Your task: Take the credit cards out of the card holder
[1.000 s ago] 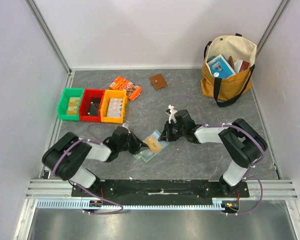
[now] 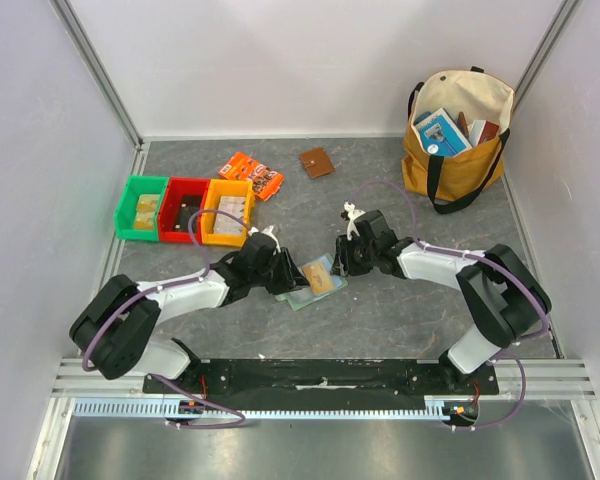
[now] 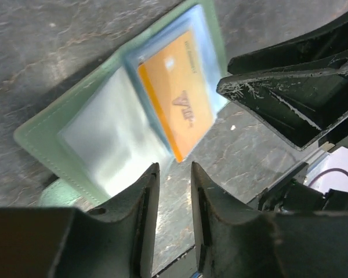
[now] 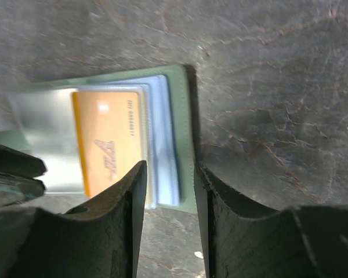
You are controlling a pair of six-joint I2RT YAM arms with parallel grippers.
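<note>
The pale green card holder lies spread flat on the grey table between the two grippers. An orange card sits in it, over a light blue sleeve on the right side; a clear whitish sleeve covers the other side. My left gripper is partly open over the holder's near edge, nothing seen between its fingers. In the right wrist view, my right gripper stands open above the holder's right green border, with its fingers on either side of that edge. Contact cannot be made out.
Green, red and yellow bins stand at the back left. Near them lie an orange packet and a brown wallet. A mustard bag with books is at the back right. The table's middle back is clear except for the brown wallet.
The holder has shifted a little to the right since about a second ago. My right gripper moved right with its edge, and the left gripper has come further over the holder.
</note>
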